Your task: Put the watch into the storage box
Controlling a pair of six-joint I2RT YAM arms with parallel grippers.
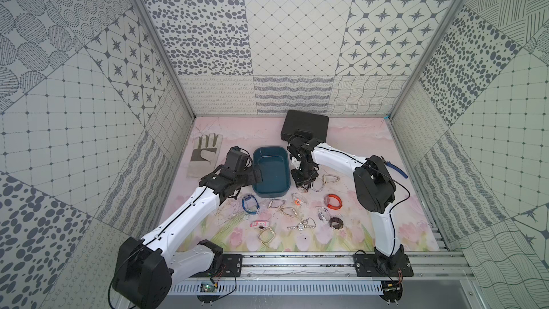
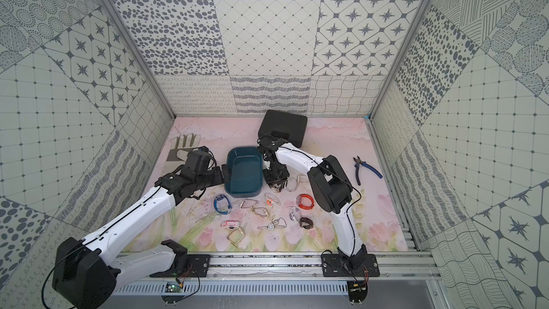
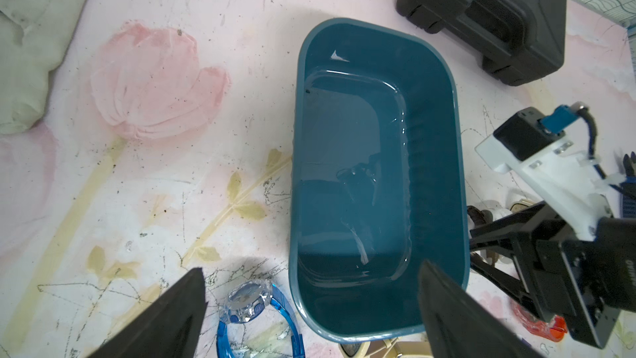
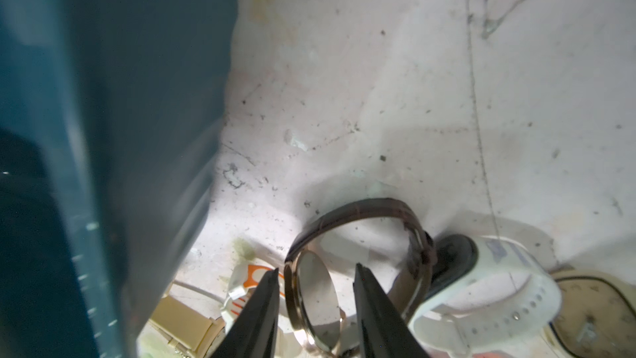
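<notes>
The blue-green storage box [image 3: 381, 146] stands empty on the table. My left gripper [image 1: 257, 176] hangs at its left side, fingers [image 3: 169, 311] wide apart and nothing between them. Just right of the box, my right gripper [image 1: 304, 186] points down over a watch. In the right wrist view, this brown-strapped watch [image 4: 354, 210] stands on edge as a loop. The right fingers [image 4: 265, 311] are partly open, one on each side of the watch's round face; contact cannot be told. A white-strapped watch [image 4: 493, 291] lies close beside it on the right.
Several other watches lie in front of the box, including a blue one [image 1: 250, 204], a red one [image 1: 333, 201] and a metal one [image 1: 301, 226]. A black case [image 1: 304, 126] stands behind, a glove [image 1: 204, 154] far left, and pliers [image 2: 366, 168] right.
</notes>
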